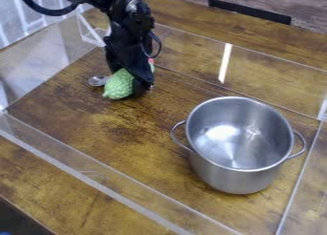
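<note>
My black gripper (130, 73) is lowered over a pale green, elongated vegetable (118, 86) on the wooden surface, its fingers around or just above the upper part and hiding some of it. The fingers look open, though the dark shapes overlap. A small silver spoon (98, 80) lies just left of the vegetable.
A large steel pot (238, 153) with two handles stands at the right. Transparent walls border the wooden work area (102, 153), whose middle and near left are clear.
</note>
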